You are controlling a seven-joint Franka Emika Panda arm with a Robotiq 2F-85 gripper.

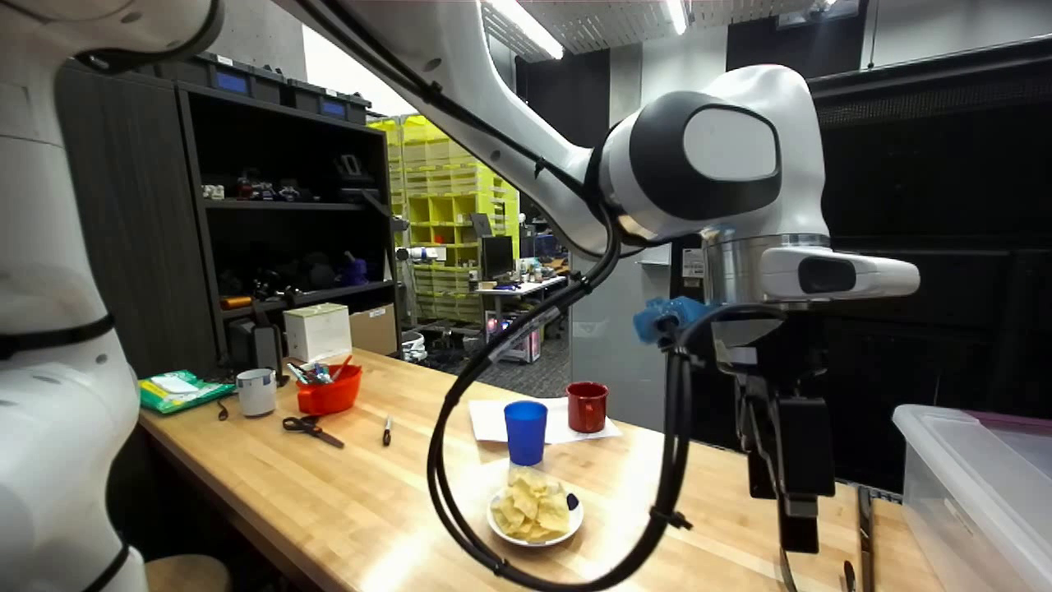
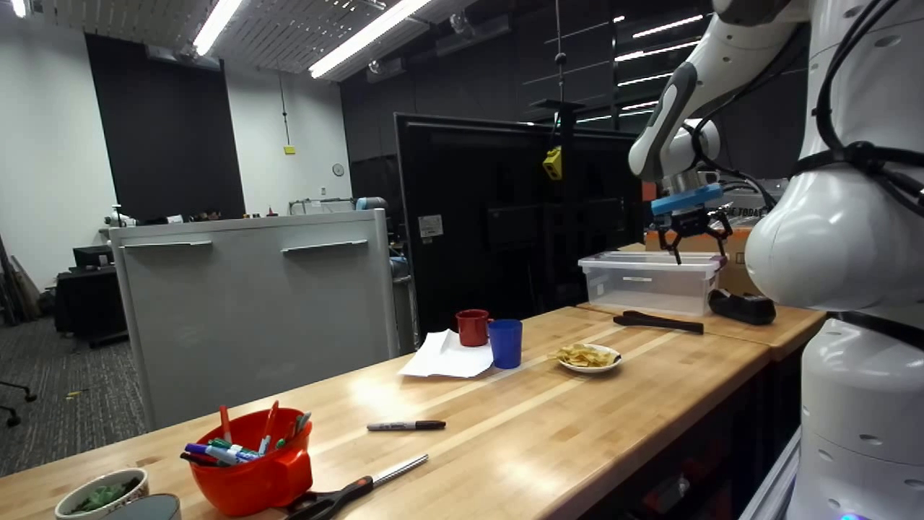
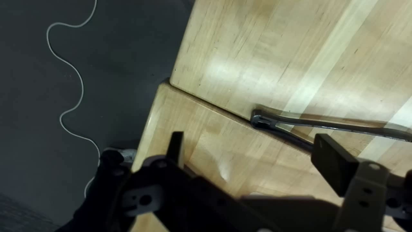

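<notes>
My gripper stands open above the right end of the wooden table, seen nearly edge-on in exterior view 1. In the wrist view its two fingers are wide apart with nothing held between them. Black tongs lie on the table below, their joined end near the seam between two table sections and one arm partly hidden by a finger. Exterior view 2 shows the tongs in front of a clear plastic bin.
A plate of chips, a blue cup and a red mug stand mid-table. Farther left are a marker, scissors and a red pen holder. A black device sits beside the bin.
</notes>
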